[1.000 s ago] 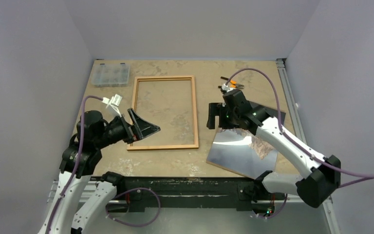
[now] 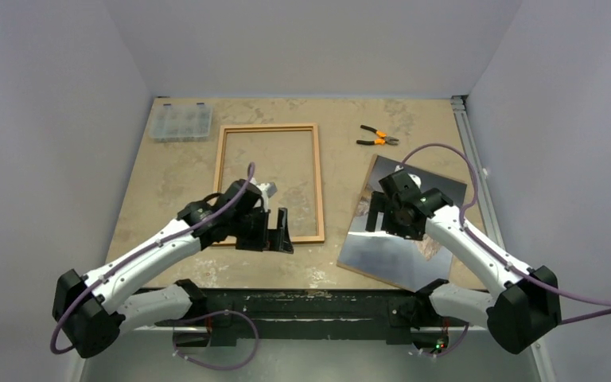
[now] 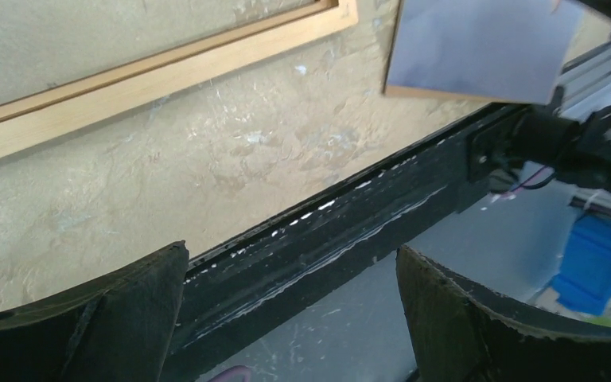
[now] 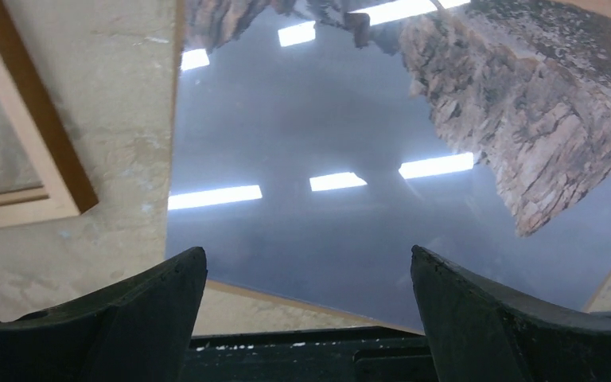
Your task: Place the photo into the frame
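Note:
The empty wooden frame (image 2: 320, 183) lies flat left of centre on the table, with bare tabletop showing inside it. To its right rests the glossy photo panel (image 2: 390, 259), turned at a slight angle, showing rock and grey-blue sky. My left gripper (image 2: 285, 231) hangs open over the frame's front right part, nothing between its fingers. Above the photo's left side, my right gripper (image 2: 375, 212) is open as well. In the right wrist view the photo (image 4: 326, 239) spreads below the parted fingers (image 4: 147, 310), and the frame's corner (image 4: 64, 187) shows at left.
A clear plastic box (image 2: 180, 123) sits at the back left. Orange-handled pliers (image 2: 379, 140) lie behind the photo. Bare table runs between frame and photo, and the table's dark front edge (image 2: 302, 306) borders the work area.
My left gripper has moved right and toward the table's front. The right gripper has shifted right, further over the photo. Frame and photo lie where they were.

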